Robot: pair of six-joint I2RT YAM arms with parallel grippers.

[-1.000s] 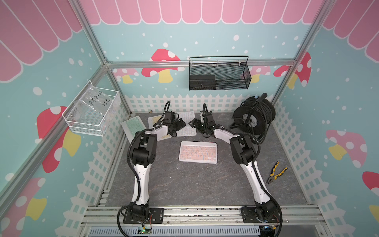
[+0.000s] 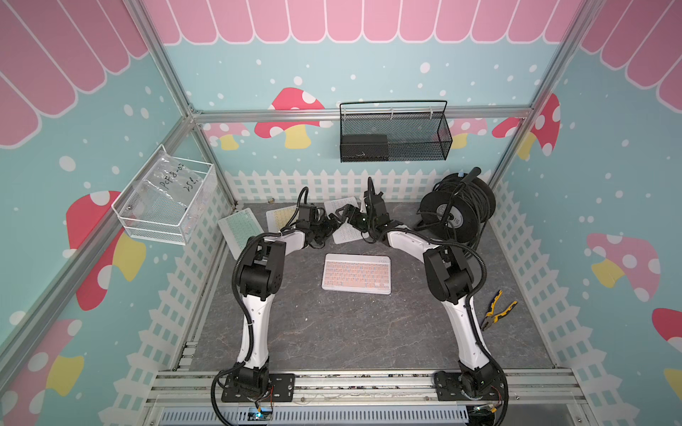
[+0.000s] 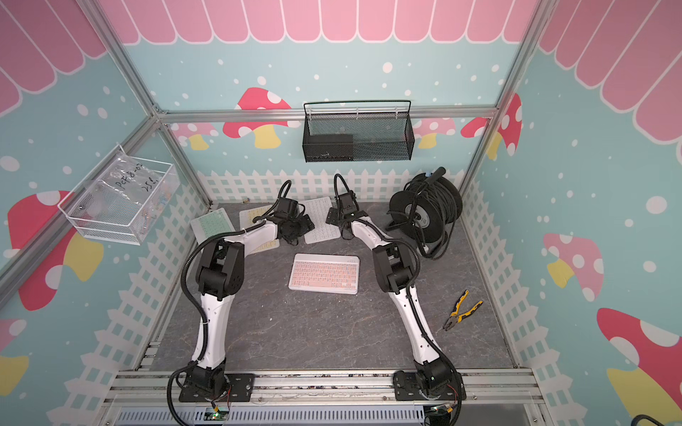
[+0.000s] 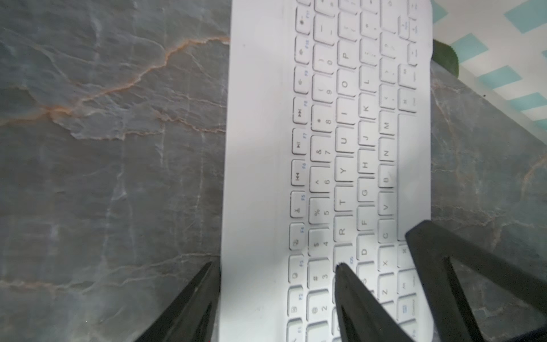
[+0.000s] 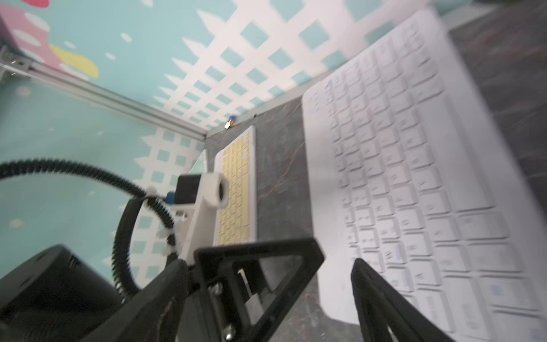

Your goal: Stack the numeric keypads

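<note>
A white keyboard (image 2: 345,234) lies at the back centre between both grippers; in the left wrist view it fills the middle (image 4: 256,142), in the right wrist view the right side (image 5: 410,182). My left gripper is part open over its near end, nothing seen held. My right gripper is part open at the keyboard's other side, apparently empty. A yellow keyboard (image 3: 259,242) lies under the left arm, a green one (image 3: 211,225) at the far left, a pink one (image 3: 323,273) in front.
A cable reel (image 2: 454,213) fills the back right. Pliers (image 2: 497,309) lie at the right. Wire baskets (image 2: 394,142) hang on the back and left walls. The front middle of the table is clear.
The right gripper has shifted slightly up and about, its arm swinging a little rightward. The white keyboard has moved slightly rightward and tilted. The left gripper moved slightly.
</note>
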